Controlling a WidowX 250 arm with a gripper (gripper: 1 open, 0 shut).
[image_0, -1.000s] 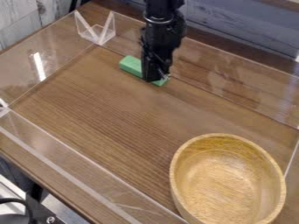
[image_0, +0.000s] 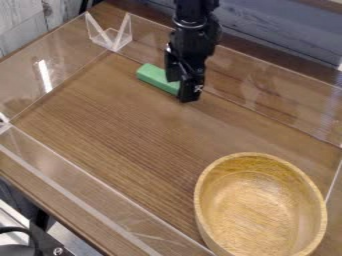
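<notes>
A green rectangular block (image_0: 156, 78) lies on the wooden table toward the back, angled from upper left to lower right. My black gripper (image_0: 183, 86) hangs from the top of the view over the block's right end, hiding part of it. Its fingers stand open; whether any of the block sits between the fingers is unclear.
A yellow oval bowl (image_0: 261, 165) fills the lower right. A clear plastic holder (image_0: 110, 32) stands at the back left. The middle and left of the table are clear. A blue-grey wall edge runs along the back right.
The gripper has shifted slightly and turned around the block's right end, exposing more of the block's left part. The block appears to stay in place.
</notes>
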